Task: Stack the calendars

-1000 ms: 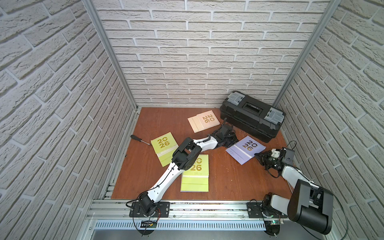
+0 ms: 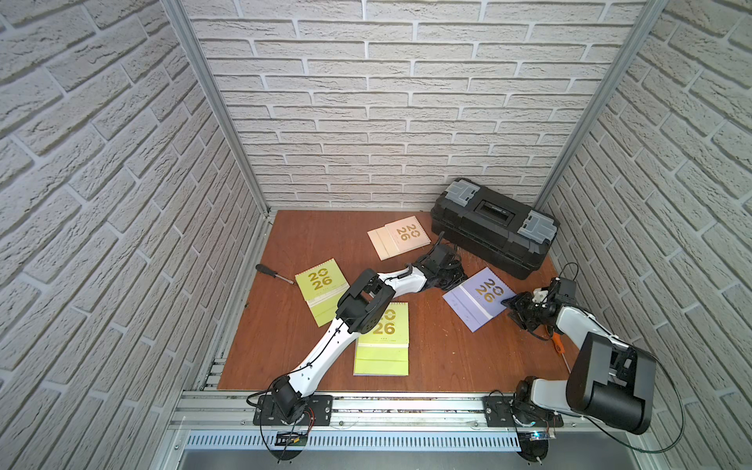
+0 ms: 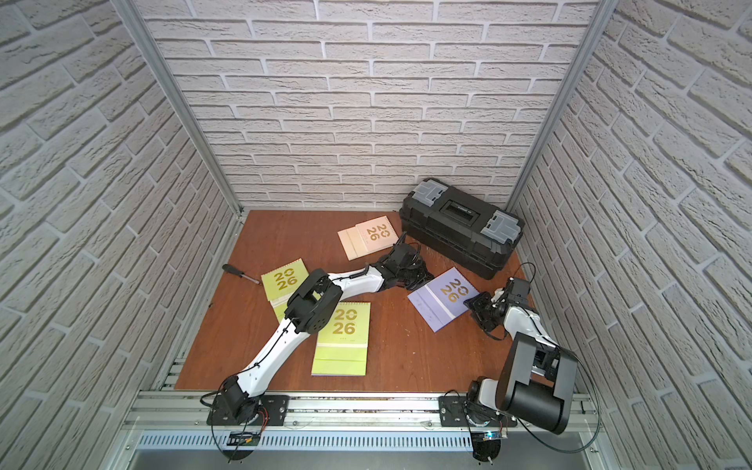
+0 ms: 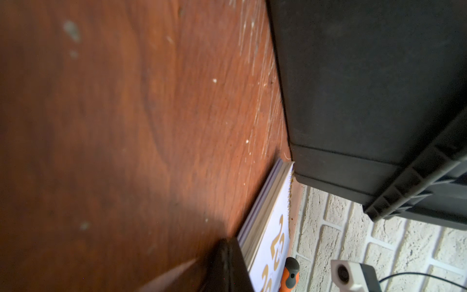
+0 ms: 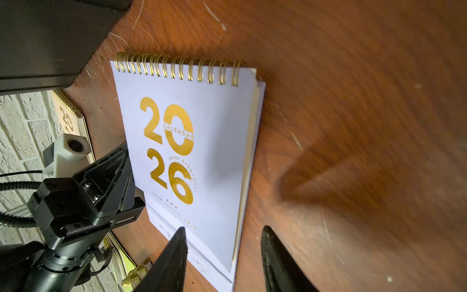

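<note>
A lilac 2026 calendar [image 2: 479, 299] lies flat at the centre right, its spiral edge toward the black toolbox in the right wrist view. My left gripper [image 2: 456, 278] rests low at its left edge, shut, with nothing visible between its fingers. My right gripper is over the calendar's right edge, fingers apart and empty. A pink calendar [image 2: 399, 235] lies at the back. Two yellow-green calendars lie left and front centre: one [image 2: 319, 282] open to view, the other [image 2: 380, 352] partly under my left arm.
A black toolbox [image 2: 494, 227] stands behind the lilac calendar. A screwdriver [image 2: 266, 271] lies at the left; an orange-handled tool [image 2: 557, 344] lies at the right edge beside my right arm. The back left of the table [image 2: 313, 231] is bare.
The lilac calendar has come down flat, its raised right side lowering onto the table. My right gripper has shifted slightly back and right. The left arm has not moved.
</note>
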